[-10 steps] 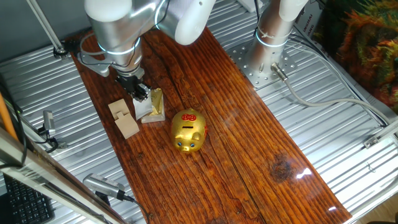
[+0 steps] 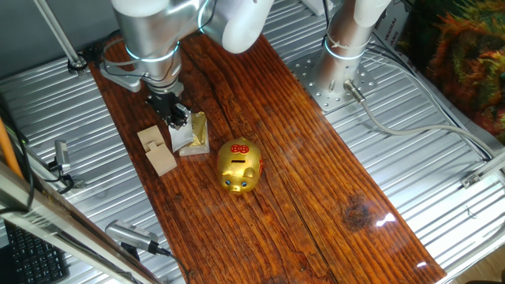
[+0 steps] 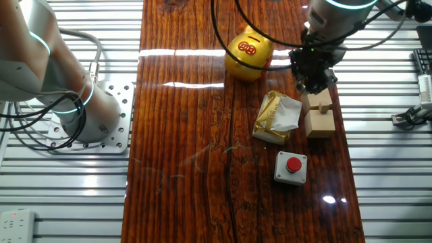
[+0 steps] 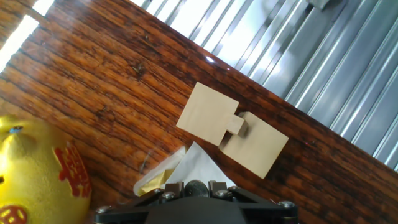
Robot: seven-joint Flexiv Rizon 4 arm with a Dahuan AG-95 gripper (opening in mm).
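A small packet in gold and white wrapping (image 3: 271, 121) lies on the wooden table, a loose white flap (image 2: 181, 136) over one side. My dark gripper (image 2: 180, 118) hangs above the table at that flap's edge, pointing down. In the wrist view the gripper has its fingers close together at the bottom, in front of the white flap. It looks shut, and nothing shows between the fingers; their lower ends are hidden. Two tan blocks (image 4: 207, 113) joined by a small peg lie just beside the packet.
A golden piggy bank (image 2: 239, 166) stands near the packet. A grey box with a red button (image 3: 291, 167) sits on the other side of the packet in the second exterior view. Cables (image 3: 233, 57) hang near the arm. Much of the wooden table (image 2: 316, 205) is bare.
The arm has moved slightly to the right, with the gripper still near the packet's flap. The packet, blocks and piggy bank have not visibly moved.
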